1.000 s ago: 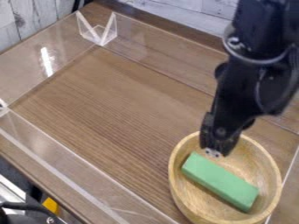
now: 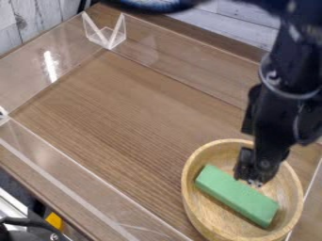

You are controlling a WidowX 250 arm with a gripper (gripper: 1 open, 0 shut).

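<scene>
A round light wooden bowl (image 2: 201,212) sits at the lower right with a green rectangular block (image 2: 236,196) lying inside it. My dark gripper (image 2: 262,155) hangs over the back part of the bowl, above and behind the block, with its fingers open. It is blurred, and nothing shows held in it.
The wooden counter (image 2: 113,122) is clear across its middle and left. A clear plastic corner piece stands at the back left. A white wall runs along the back, and the counter's front edge crosses the lower left.
The gripper has shifted and come lower toward the bowl, its fingers now nearer the green block. The bowl and block look unmoved.
</scene>
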